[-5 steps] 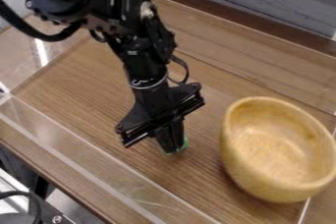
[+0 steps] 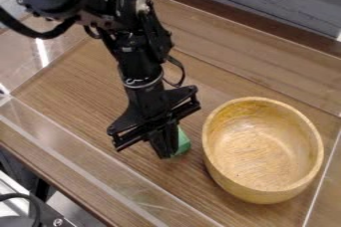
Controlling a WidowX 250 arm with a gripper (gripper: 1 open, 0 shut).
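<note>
My black gripper [image 2: 158, 131] hangs low over the wooden table, its fingertips at a small green object [image 2: 178, 141] lying on the table. The fingers look closed, and whether they touch the green thing is hard to tell. A large pale yellow bowl [image 2: 262, 149] stands just to the right of the gripper and the green object.
Bare wooden table [image 2: 80, 92] spreads to the left and behind the arm. Cables and grey items sit at the lower left beyond the table's edge. A grey panel [image 2: 266, 12] runs along the back.
The gripper has moved slightly left, and more of the green object shows. The bowl appears a little left of where it was a second ago.
</note>
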